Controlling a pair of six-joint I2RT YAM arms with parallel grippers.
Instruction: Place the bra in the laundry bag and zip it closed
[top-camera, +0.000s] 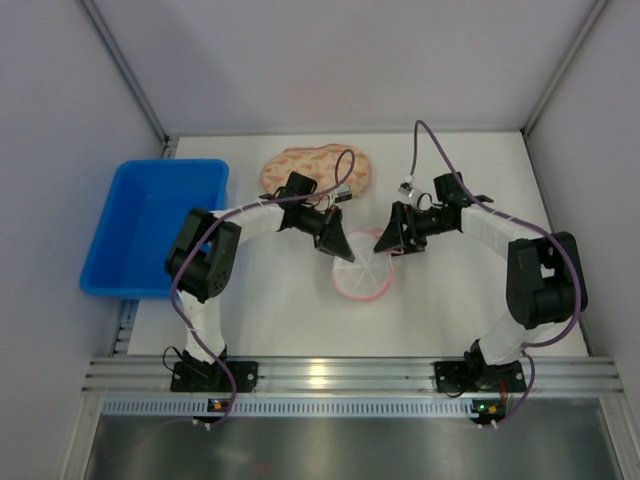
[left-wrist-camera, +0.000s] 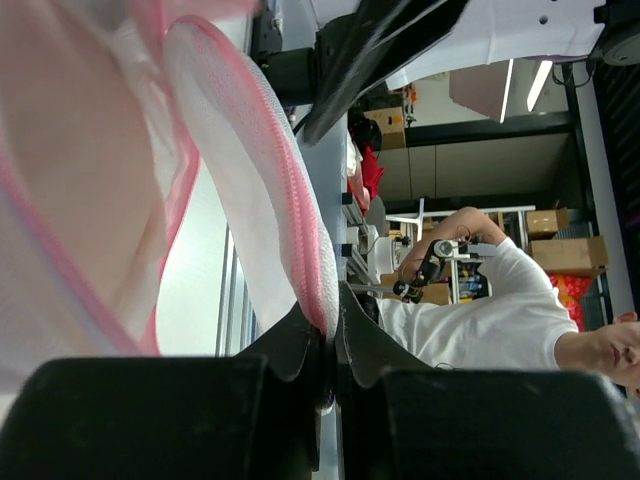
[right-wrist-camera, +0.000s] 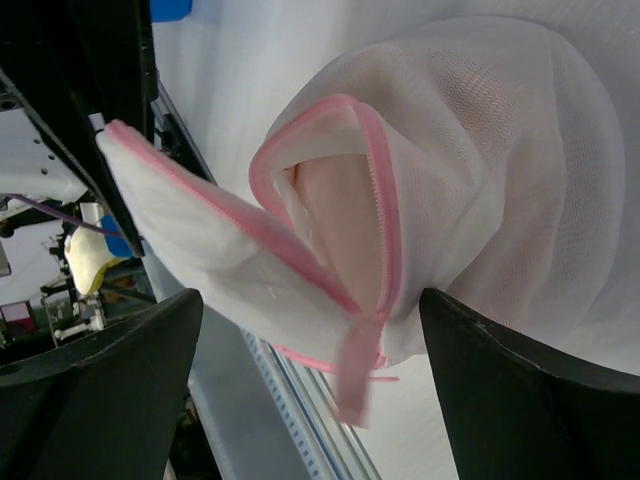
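The white mesh laundry bag (top-camera: 362, 275) with pink trim is lifted at the table's centre, its opening showing in the right wrist view (right-wrist-camera: 470, 200). My left gripper is shut on the bag's pink zip edge. My right gripper (top-camera: 395, 235) stands open at the bag's right side, with part of the pink edge between or just beyond its fingers. The orange patterned bra (top-camera: 315, 165) lies flat behind the bag, near the back of the table.
A blue tray (top-camera: 135, 230) fills the table's left side. The right part of the white table (top-camera: 470, 300) is clear, as is the front left of centre.
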